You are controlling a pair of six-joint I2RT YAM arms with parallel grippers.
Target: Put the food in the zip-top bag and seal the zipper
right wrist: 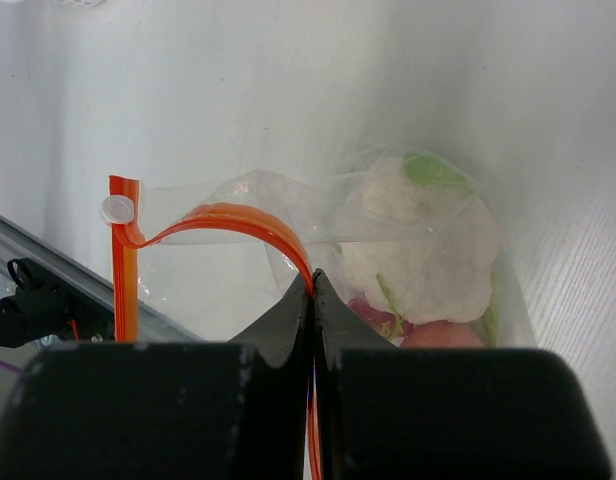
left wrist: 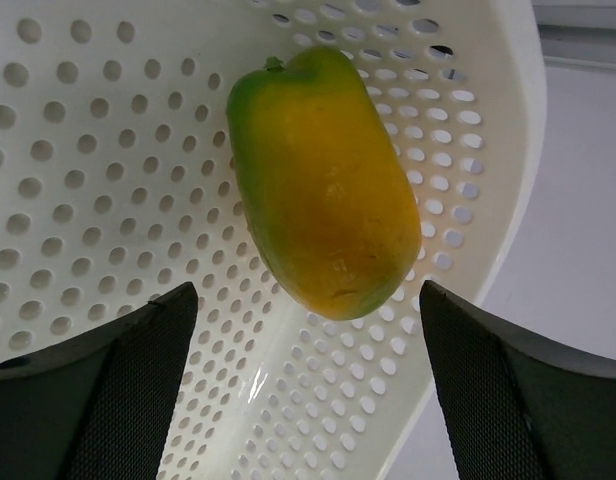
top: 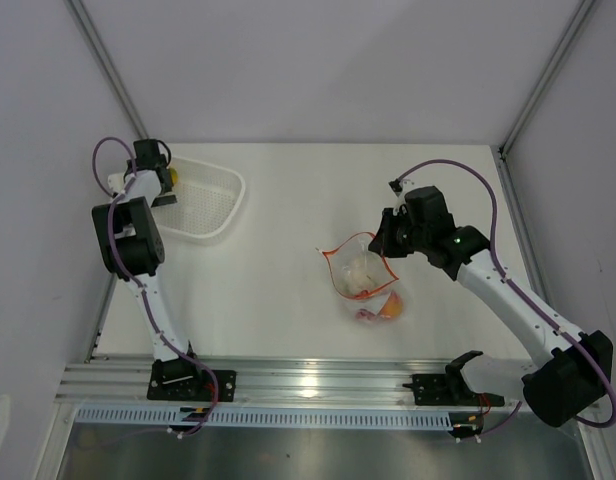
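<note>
A yellow-green pepper-like food [left wrist: 323,180] lies in a white perforated basket [top: 203,200] at the back left. My left gripper hangs open just over it, a finger to either side of its lower end. The zip top bag [top: 358,275] with orange zipper [right wrist: 125,290] stands right of centre, holding pale cauliflower-like food [right wrist: 428,265], green bits and reddish items. My right gripper is shut on the bag's rim at the zipper.
The middle of the white table [top: 278,200] between basket and bag is clear. Walls border the table at the left, back and right, with a metal rail [top: 298,375] along the front.
</note>
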